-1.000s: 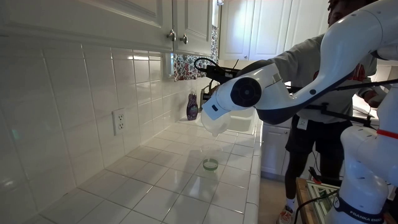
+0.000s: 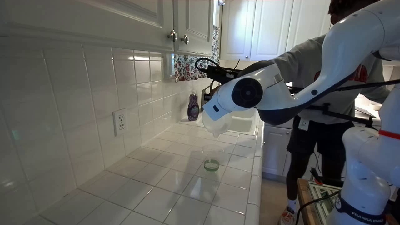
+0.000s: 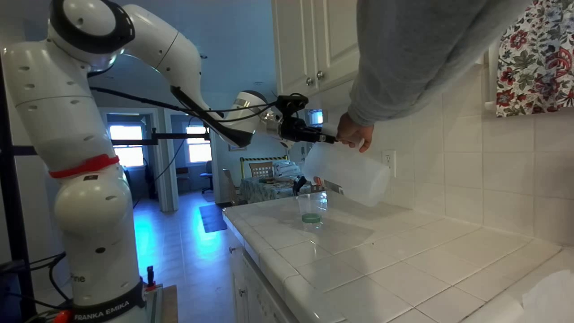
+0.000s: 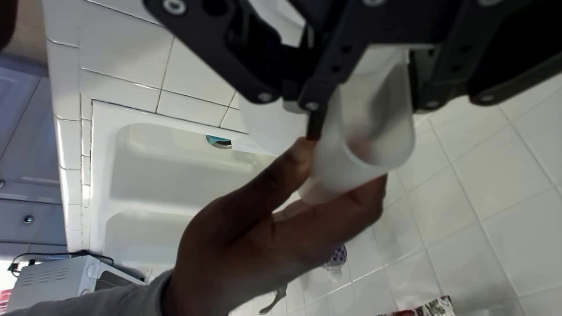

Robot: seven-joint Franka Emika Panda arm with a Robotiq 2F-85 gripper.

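A translucent white jug (image 3: 350,169) hangs tilted above the counter, and my gripper (image 3: 327,137) is shut on its handle (image 4: 371,113). A person's hand (image 4: 247,237) also grasps that handle, right beside my fingers. In exterior view 1 most of the jug (image 2: 217,122) hides behind my arm, its narrow tip pointing down. Below it, a clear cup (image 3: 312,203) stands upright on the white tiled counter (image 2: 165,180), with a green band or green contents near its bottom. No stream between jug and cup can be made out.
A purple bottle (image 2: 193,107) stands against the backsplash near the sink (image 2: 242,123). The person (image 2: 318,75) stands close behind my arm, reaching across it. Upper cabinets (image 2: 112,22) overhang the counter. Its near part is clear.
The arm, jug and cup look still. The person's other hand, seen earlier near the right edge, is now out of sight.
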